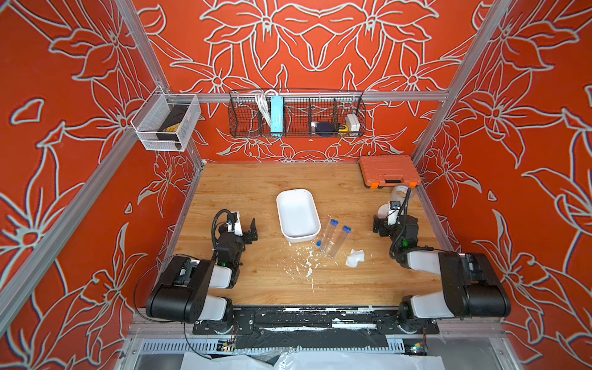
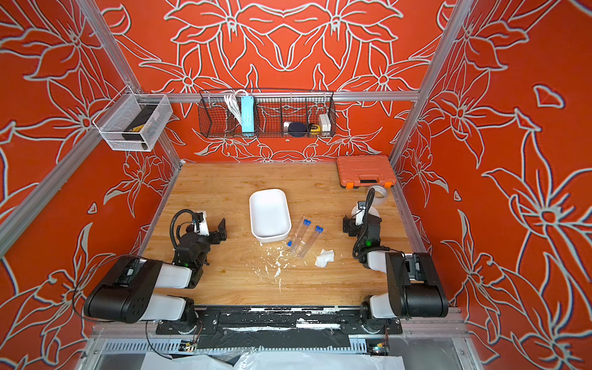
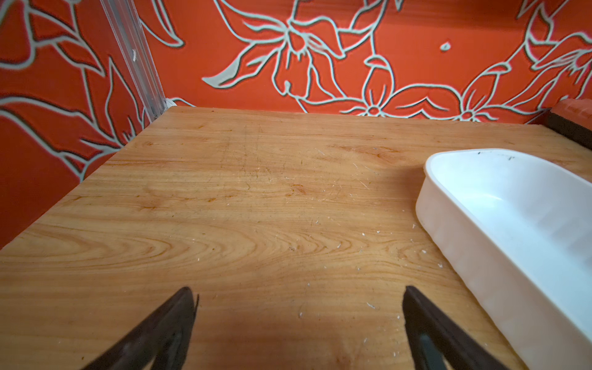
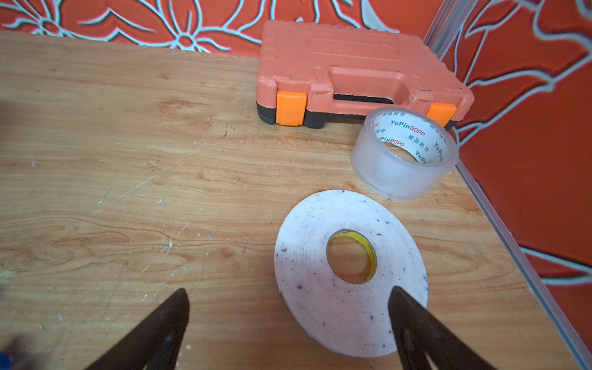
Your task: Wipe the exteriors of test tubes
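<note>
Clear test tubes with blue caps (image 1: pixel 338 241) lie on the table between the white tray (image 1: pixel 298 234) and my right arm. A crumpled white tissue (image 1: pixel 355 258) lies in front of them. My left gripper stands open left of the tray, with only bare wood between its fingers in the left wrist view. My right gripper stands open right of the tubes; a wide roll of white tape (image 4: pixel 351 308) shows beyond its empty fingers.
An orange case (image 4: pixel 357 55) sits at the back right, with a clear tape roll (image 4: pixel 400 178) before it. Small white scraps (image 1: pixel 308 268) are scattered near the tray. Wire baskets (image 1: pixel 296 132) hang on the walls. The table's back left is clear.
</note>
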